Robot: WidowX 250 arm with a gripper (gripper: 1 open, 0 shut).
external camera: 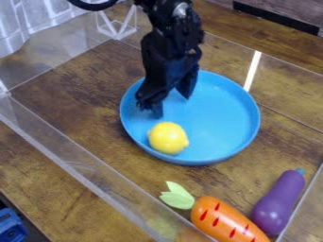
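A black gripper [161, 95] reaches down from the top into a blue bowl [228, 121], its fingers low over the bowl's left part and standing open. Just in front of them a yellow lemon-like ball [168, 138] rests in the bowl. Whether the fingertips touch the bowl's floor I cannot tell.
An orange carrot [229, 221] with a pale green top and a purple eggplant [278, 203] lie at the front right. A clear plastic edge runs diagonally along the lower left, with a blue object [10, 225] in the corner. The wooden surface [63, 80] at the left is clear.
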